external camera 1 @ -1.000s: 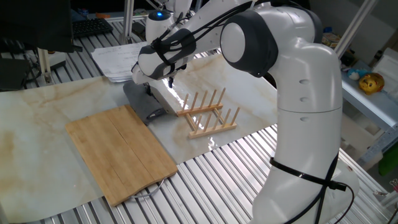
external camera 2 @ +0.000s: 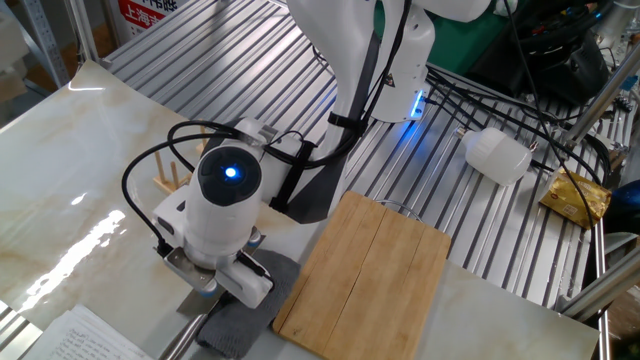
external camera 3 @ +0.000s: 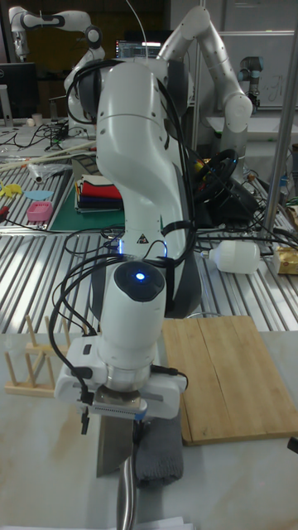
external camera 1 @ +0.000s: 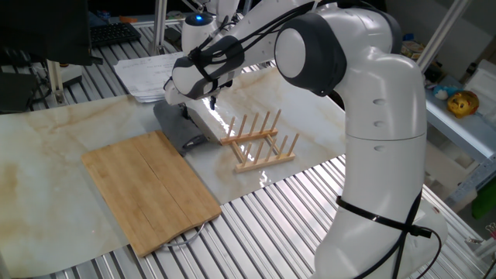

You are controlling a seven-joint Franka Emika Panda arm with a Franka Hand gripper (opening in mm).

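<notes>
My gripper (external camera 3: 122,411) is lowered over the table, beside a dark grey folded cloth (external camera 3: 160,452). Directly beneath the hand in exterior view 3 is a knife with a broad metal blade (external camera 3: 112,443), its steel handle (external camera 3: 127,496) pointing toward that camera. Part of the same handle (external camera 2: 184,338) emerges below the hand in exterior view 2. The hand's body covers the fingertips, so whether they close on the knife cannot be told. In exterior view 1 the cloth (external camera 1: 175,126) lies between the hand and a wooden cutting board (external camera 1: 151,186).
A wooden peg rack (external camera 1: 260,143) stands near the blade. Papers (external camera 1: 143,76) lie at the table's far edge. A white bulb-shaped object (external camera 2: 497,156) and a gold packet (external camera 2: 575,197) rest on the slatted metal surface. Marble-patterned table (external camera 1: 46,178) left of the board is clear.
</notes>
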